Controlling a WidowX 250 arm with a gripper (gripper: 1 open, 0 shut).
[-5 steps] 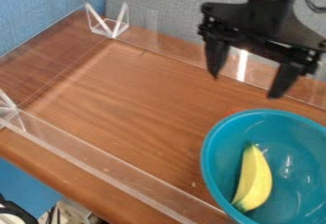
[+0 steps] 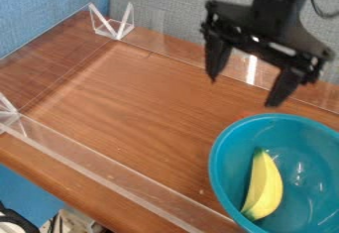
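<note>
A yellow banana (image 2: 264, 184) lies inside a teal bowl (image 2: 223, 150) at the lower right of the camera view. My black gripper (image 2: 245, 83) hangs open at the upper right, above and behind the bowl, with nothing between its fingers.
A wooden table (image 2: 133, 108) has clear room left of the bowl. Clear low walls run along its back and front-left edges, with white brackets (image 2: 111, 21) at the back left and left edge. A textured wall stands behind.
Over the last second my gripper has shifted slightly left. The bowl and banana have stayed in place.
</note>
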